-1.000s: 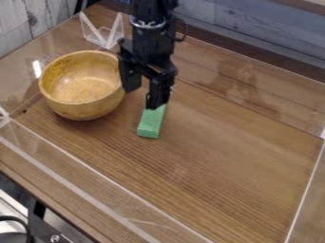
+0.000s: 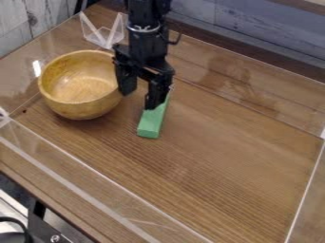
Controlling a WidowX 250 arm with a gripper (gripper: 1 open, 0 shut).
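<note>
My black gripper (image 2: pixel 143 95) hangs from the top over the middle of the table, fingers spread open, just above the upper end of a green oblong block (image 2: pixel 152 120) that lies on the wood. To the left sits a yellowish bowl (image 2: pixel 79 104), empty as far as shows, its right rim close to the gripper.
The wooden table (image 2: pixel 226 161) is clear to the right and front. A clear plastic item (image 2: pixel 105 36) stands at the back left. Cables show at the lower left edge, and the table's edges border the view at left and top right.
The gripper has shifted slightly left and up since about a second ago, uncovering more of the green block. The bowl and block appear to lie where they were.
</note>
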